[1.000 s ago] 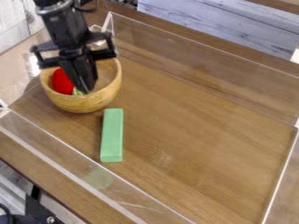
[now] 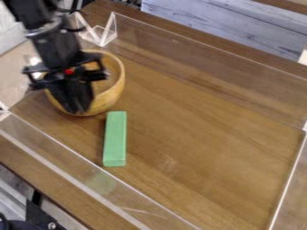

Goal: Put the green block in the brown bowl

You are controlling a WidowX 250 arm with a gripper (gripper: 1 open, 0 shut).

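Observation:
The green block (image 2: 115, 139) lies flat on the wooden table, its long side pointing toward the camera. Just behind and left of it stands the brown bowl (image 2: 113, 88), partly covered by the black arm. My gripper (image 2: 83, 110) hangs over the front part of the bowl, to the left of the block's far end and apart from it. The arm is blurred and dark here, so whether the fingers are apart or together does not show. A small bit of red (image 2: 70, 70) is visible between parts of the arm; most of the bowl's inside is hidden.
Clear low walls (image 2: 90, 166) edge the table at the left and front. A corner of the clear walls is behind the bowl. To the right of the block, the tabletop (image 2: 210, 126) is bare.
Bowl and green block have stayed in place.

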